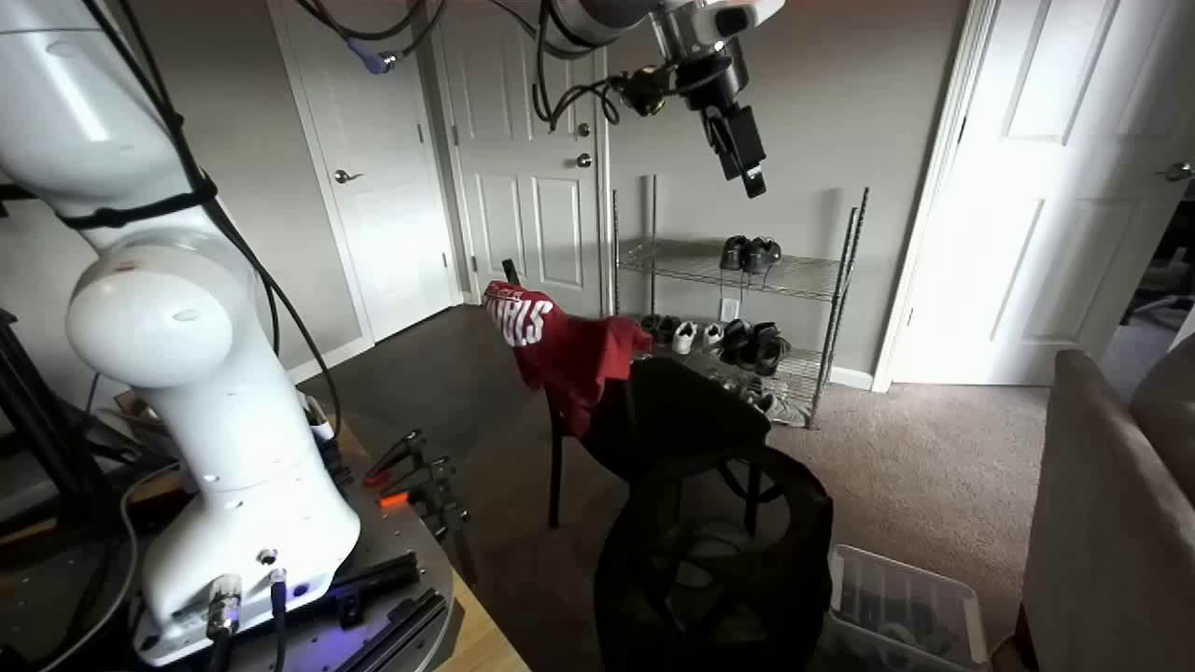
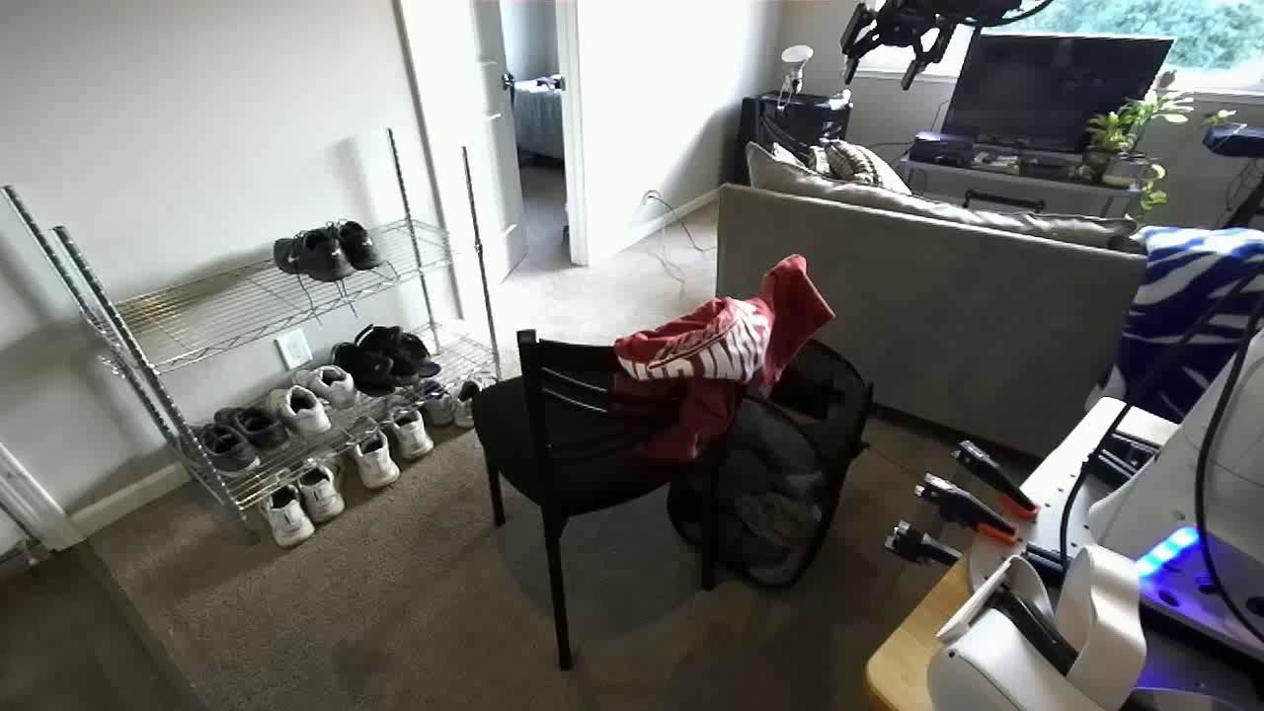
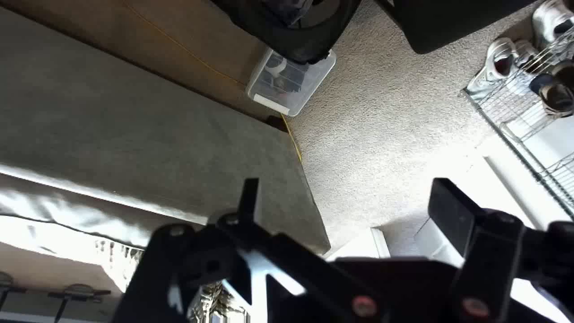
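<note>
High above the floor, my gripper stands open in the wrist view, its two black fingers wide apart with carpet, sofa, hamper, plastic bin and shoe rack far beyond them. It shows again at the top of exterior view 2, the gripper [image 2: 879, 81] apart from everything around it. A red cloth with white lettering [image 2: 711, 344] hangs over the back of a black chair [image 2: 569, 427]; exterior view 1 has the same red cloth [image 1: 571, 342] well below the gripper [image 1: 752, 179]. Beside the chair is a dark mesh hamper [image 2: 829, 474] with clothes in it.
A wire shoe rack [image 2: 273, 284] holding several shoes stands by the wall. The grey sofa [image 2: 924, 320] bounds the other side. A clear plastic bin [image 3: 290, 80] sits on the floor by the hamper. Bare carpet [image 3: 376, 124] lies between rack and sofa.
</note>
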